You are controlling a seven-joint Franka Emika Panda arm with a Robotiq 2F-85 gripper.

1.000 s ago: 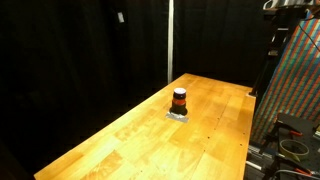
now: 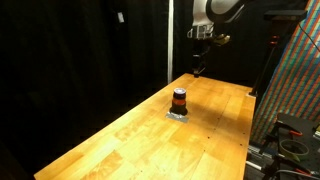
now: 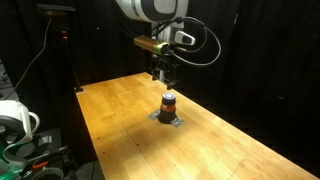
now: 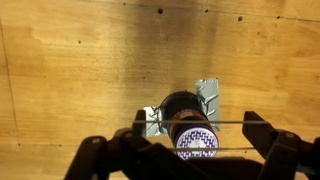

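Note:
A dark, roughly cylindrical object (image 2: 179, 101) stands upright on the wooden table, with an orange-red band and a pale patterned top. Silvery tape (image 3: 177, 122) lies at its base. My gripper (image 3: 163, 80) hangs above the object, pointing down and clear of it. In the wrist view its dark fingers (image 4: 262, 133) are spread wide, and the patterned top (image 4: 196, 142) shows lower down between them. Two thin cord-like lines (image 4: 225, 123) run across from finger to finger; what they are made of is unclear. No object is gripped.
The wooden tabletop (image 2: 110, 152) is otherwise bare, with a few small dark holes. Black curtains hang behind it. Cables and equipment (image 2: 292, 150) sit off the table's right side in exterior view 1.
From the upper right of exterior view 1, the arm has swung left and lowered, bringing the gripper over the table. The cylindrical object has stayed in place.

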